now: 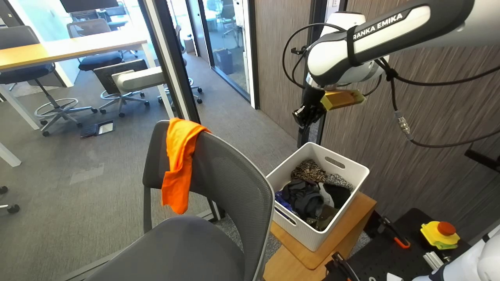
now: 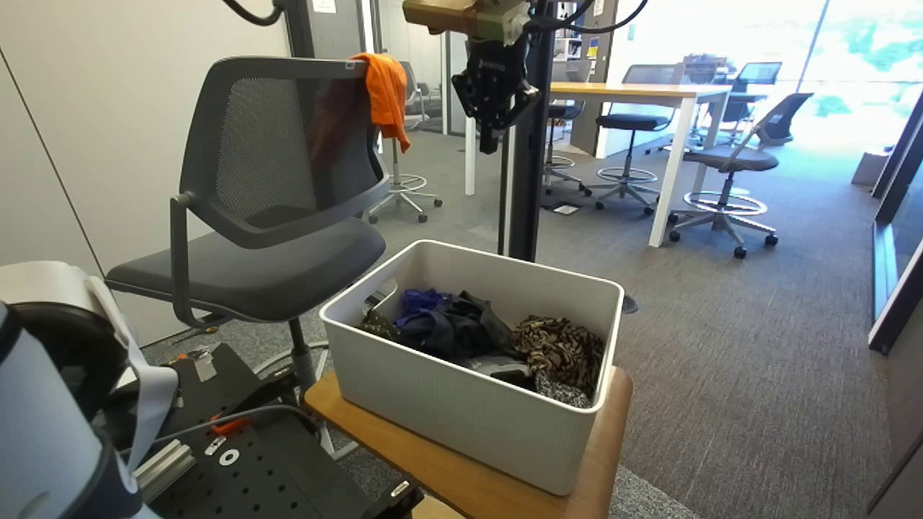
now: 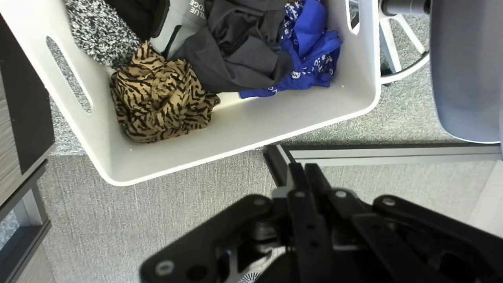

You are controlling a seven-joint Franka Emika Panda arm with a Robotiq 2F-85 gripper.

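My gripper (image 1: pixel 303 122) hangs above the far side of the white bin (image 1: pixel 294 230), clear of its rim. In the wrist view the gripper is shut, its fingertips close together, and nothing shows between them. Inside the bin lie crumpled clothes: a tiger-print cloth (image 3: pixel 160 96), a dark grey cloth (image 3: pixel 231 52), a blue patterned cloth (image 3: pixel 309 59) and a black-and-white speckled cloth (image 3: pixel 101 35). An orange cloth (image 1: pixel 180 161) is draped over the backrest of the grey chair (image 1: pixel 225 164), away from the gripper.
The bin stands on a wooden board (image 2: pixel 450 458). Beside it is a black perforated platform (image 2: pixel 251 471) with tools and, in exterior view 1, a red-topped yellow button box (image 1: pixel 440 234). A dark post (image 2: pixel 519 190) rises behind the bin.
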